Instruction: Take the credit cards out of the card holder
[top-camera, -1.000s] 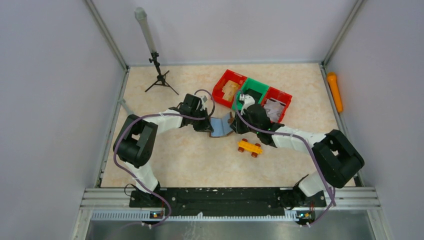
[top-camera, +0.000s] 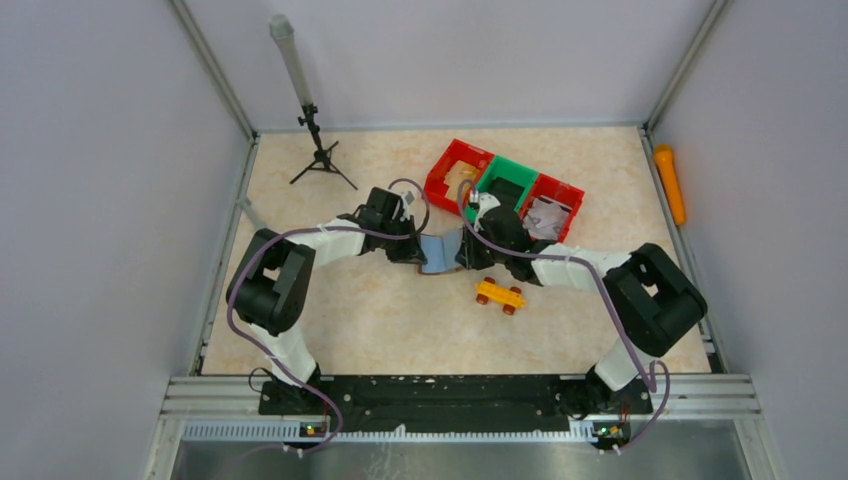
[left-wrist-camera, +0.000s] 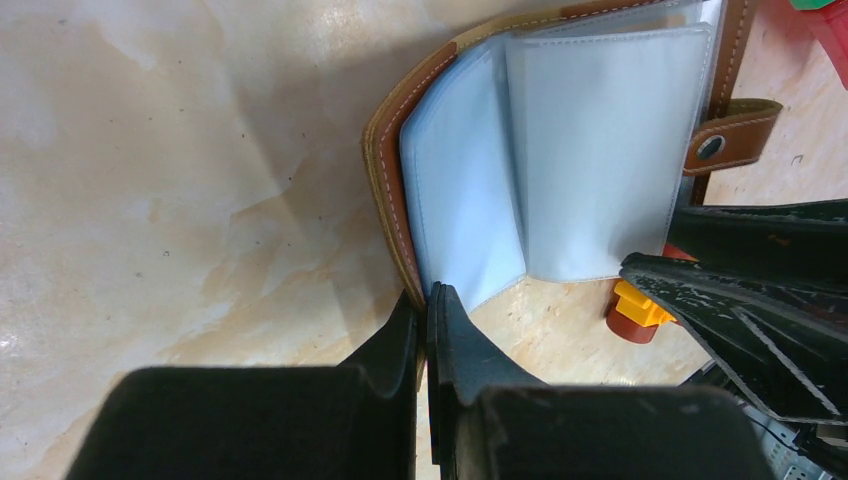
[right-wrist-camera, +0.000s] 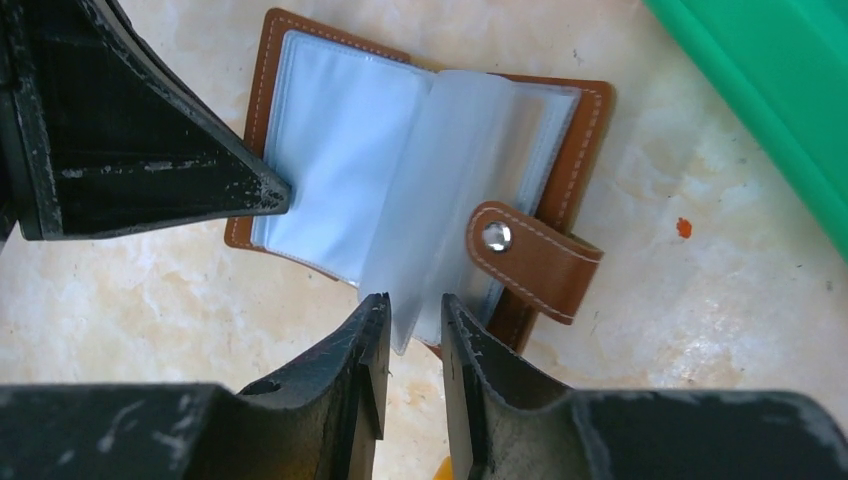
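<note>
The card holder (top-camera: 433, 252) lies spread open on the table between both arms, with a brown stitched leather border and pale translucent sleeves (right-wrist-camera: 440, 190). Its brown edge (left-wrist-camera: 392, 190) runs down into my left gripper, which is shut on it. My right gripper is partly open at the holder's other side. The lower corner of a raised sleeve leaf reaches between its fingertips, which are apart and not closed on it. A snap strap (right-wrist-camera: 535, 255) sticks out from that side. No separate card can be made out inside the sleeves.
Behind the holder stand a red bin (top-camera: 436, 186), a green bin (top-camera: 520, 172) and another red bin (top-camera: 570, 195). A yellow toy car (top-camera: 499, 294) sits just in front of the right gripper. The front left of the table is clear.
My right gripper has shifted slightly left, further over the holder, as its arm swung inward. The left arm and the holder's left side have stayed put.
</note>
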